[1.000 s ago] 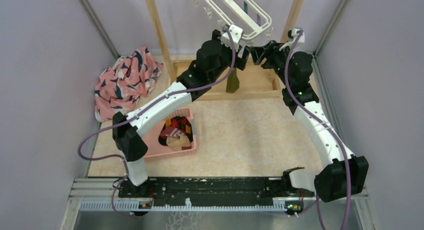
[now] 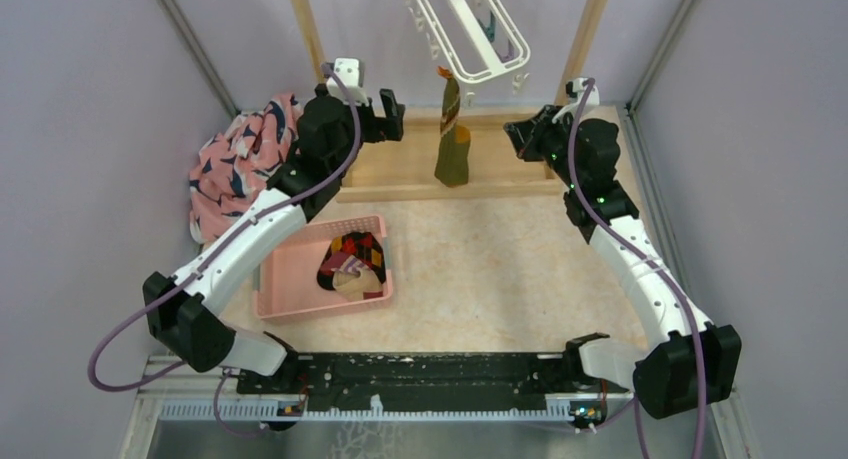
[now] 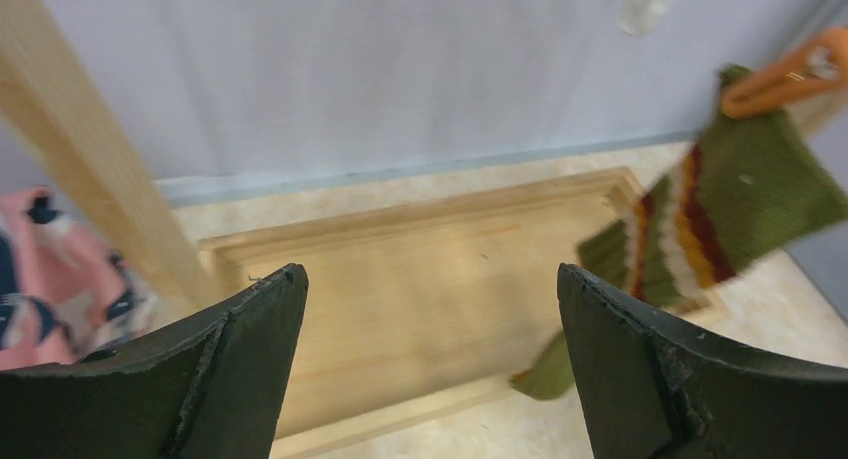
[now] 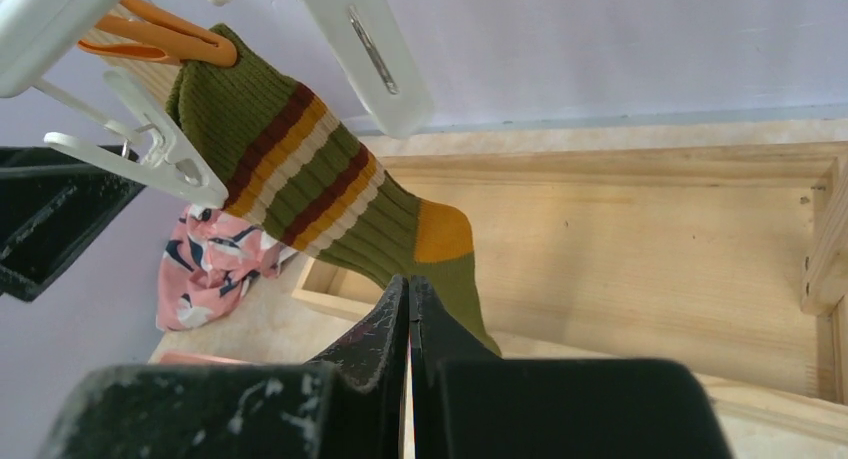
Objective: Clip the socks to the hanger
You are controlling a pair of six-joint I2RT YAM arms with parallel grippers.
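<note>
An olive sock (image 2: 452, 159) with maroon, mustard and cream stripes hangs below the white hanger (image 2: 480, 39). In the right wrist view its top (image 4: 230, 89) is at an orange clip (image 4: 190, 41). My left gripper (image 2: 392, 114) is open, left of the sock, with nothing between its fingers; the sock is blurred in the left wrist view. My right gripper (image 2: 518, 139) is right of the sock, shut with nothing seen between its fingertips. More socks (image 2: 350, 264) lie in the pink basket (image 2: 288, 284).
A wooden tray frame (image 2: 510, 190) with upright posts stands under the hanger. A pink patterned cloth (image 2: 235, 169) lies at the back left. The table (image 2: 480, 279) is clear at front centre and right.
My left gripper has moved left, away from the hanging sock. My right gripper has shifted slightly and is now shut. The hanger has swung a little to the left.
</note>
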